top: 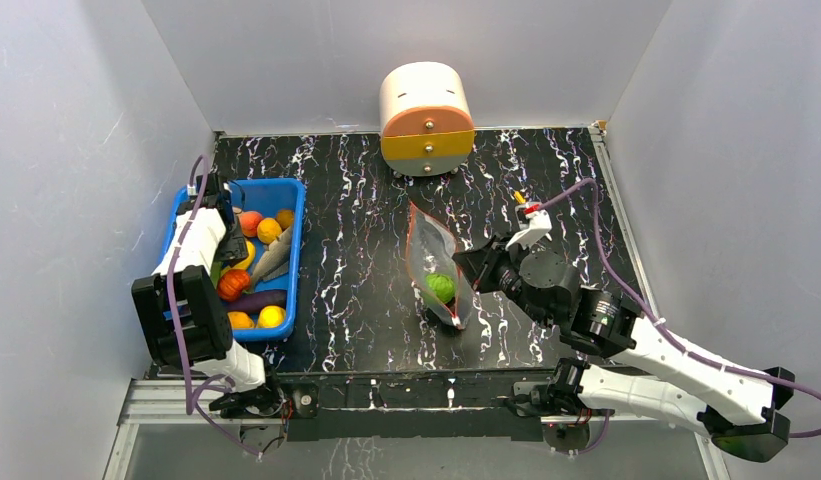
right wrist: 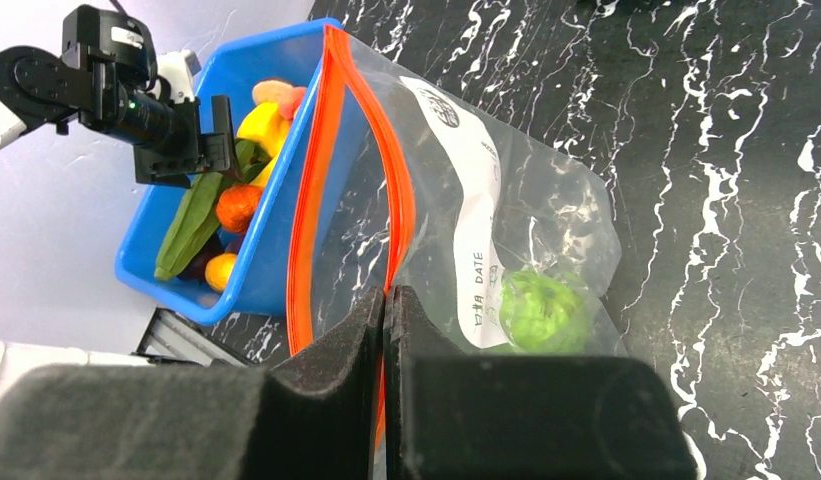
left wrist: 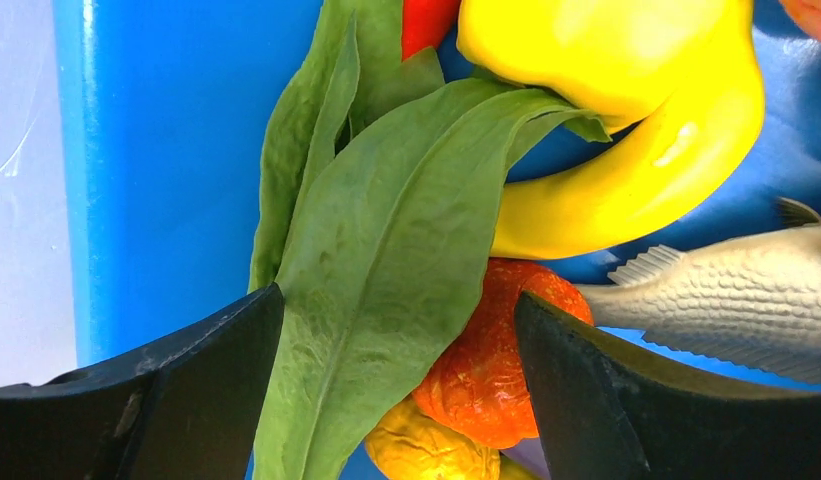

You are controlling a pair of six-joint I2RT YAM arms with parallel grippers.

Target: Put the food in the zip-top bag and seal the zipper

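A clear zip top bag [right wrist: 561, 205] with an orange zipper rim [right wrist: 396, 180] stands with its mouth toward the blue bin. Inside it lies a green round vegetable [right wrist: 541, 312], also seen in the top view, with something dark beside it. My right gripper is shut on the bag's rim, at one side of the mouth. Over the blue bin [top: 299, 240], my left gripper is open. Between and below its fingers are long green leaves [left wrist: 386, 260] and part of an orange pumpkin [left wrist: 476, 385], neither of them gripped.
More food fills the bin: a yellow pepper [left wrist: 596, 50], a banana [left wrist: 626, 195], a fish [left wrist: 736, 300], an eggplant [top: 254, 303]. At the back stands a small drawer cabinet [top: 428, 120]. Dark tabletop [top: 351, 240] lies clear between bin and bag.
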